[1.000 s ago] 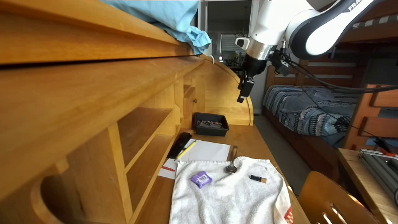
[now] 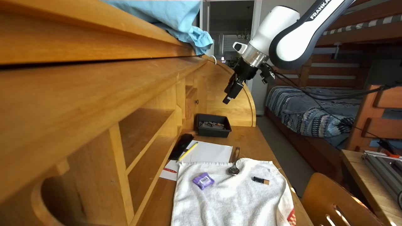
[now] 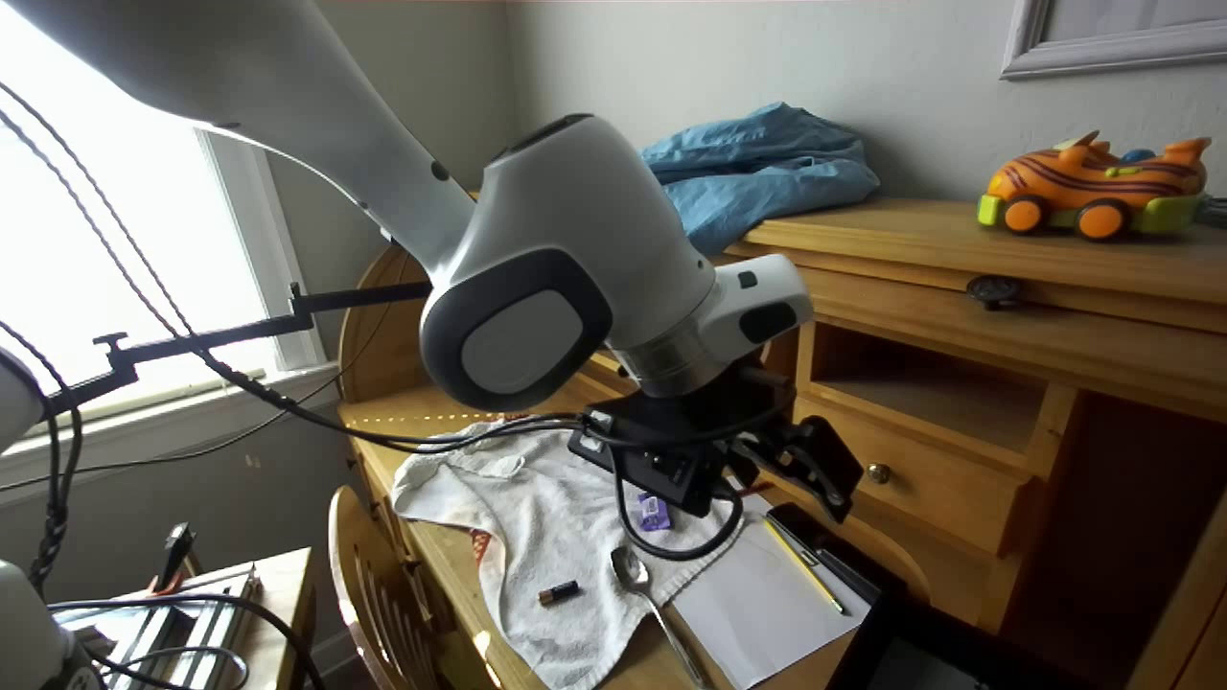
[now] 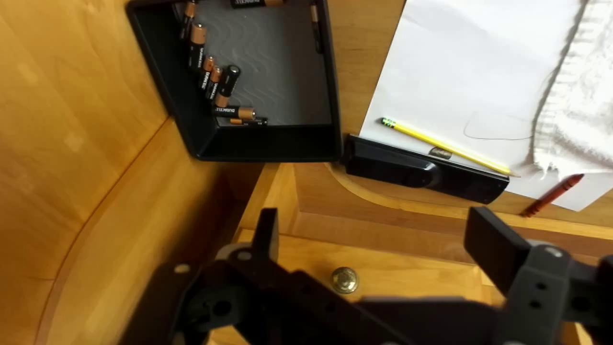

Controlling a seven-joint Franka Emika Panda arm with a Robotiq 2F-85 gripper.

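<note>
In the wrist view my gripper is open, its two black fingers wide apart with only the desk's drawer front and knob showing behind the gap. It hangs high above the desk, near the tray's end in exterior view 1. A black tray holds several batteries. One loose battery lies on the white towel. Also on the towel are a purple packet and the bowl of a spoon, whose handle reaches past the towel's edge.
White paper lies between tray and towel, with a yellow pencil, a black case-like object and a red crayon along the cubby side. The desk's shelves line one side. A chair stands at the front edge.
My arm and gripper have shifted left in exterior view 1, towards the shelves, and the gripper has tilted. The objects on the desk lie as before.
</note>
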